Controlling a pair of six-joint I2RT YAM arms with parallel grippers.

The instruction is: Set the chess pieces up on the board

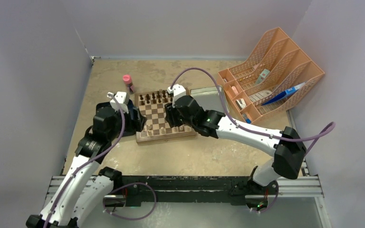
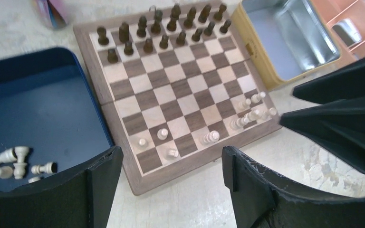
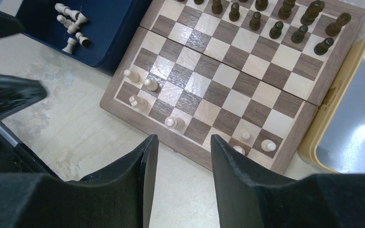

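Observation:
The chessboard (image 2: 185,111) has dark pieces (image 2: 164,42) standing in rows along its far side. On the near side, light pieces (image 2: 212,137) stand upright in spaced places, some at the left corner and a cluster at the right. More light pieces (image 2: 22,153) lie tipped over in the navy tray (image 2: 92,97) left of the board. My left gripper (image 1: 140,121) hovers by the tray and the board's left edge, open, nothing between its fingers. Above the board's right half, my right gripper (image 1: 171,116) is open and empty too, its fingers (image 3: 145,156) closer together.
A metal tray (image 1: 210,99) sits against the board's right side. Behind the navy tray stands a pink-capped bottle (image 1: 128,83). An orange organizer (image 1: 278,78) fills the back right. The table in front of the board is clear. The two grippers are near each other.

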